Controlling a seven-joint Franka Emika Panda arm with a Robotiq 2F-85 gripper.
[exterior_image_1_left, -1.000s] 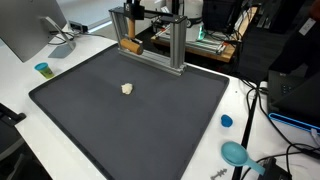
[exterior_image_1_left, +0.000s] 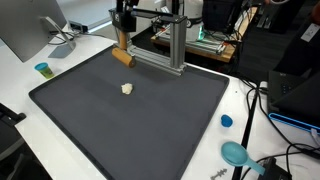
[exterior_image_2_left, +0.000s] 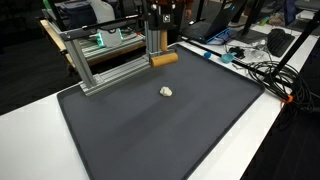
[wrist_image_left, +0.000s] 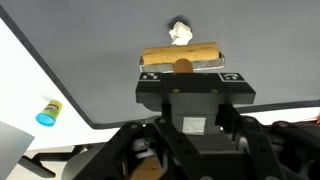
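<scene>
A mallet-like wooden tool hangs upright, its orange-brown head (exterior_image_1_left: 122, 57) lowest and its handle (exterior_image_2_left: 163, 40) rising to my gripper (exterior_image_1_left: 125, 20). My gripper is shut on that handle. In the wrist view the head (wrist_image_left: 180, 53) lies crosswise beyond the fingers, with the round handle (wrist_image_left: 183, 66) running back between them. The fingertips are mostly hidden by the dark gripper body. A small crumpled whitish piece (exterior_image_1_left: 127, 88) rests on the grey board (exterior_image_1_left: 150, 125), close to the head. Whether the head touches the board, I cannot tell.
A pale metal frame (exterior_image_2_left: 105, 73) stands along one board edge, close to the tool. A green and yellow tub (exterior_image_1_left: 43, 70) is off the board. A teal cup (exterior_image_1_left: 240, 157) and a blue item (exterior_image_1_left: 226, 121) lie on the white table. Most of the board is bare.
In exterior view 1, the tool and my gripper shift slightly left and a little downward. The tool's head now appears closer to the whitish piece, which has stayed put.
</scene>
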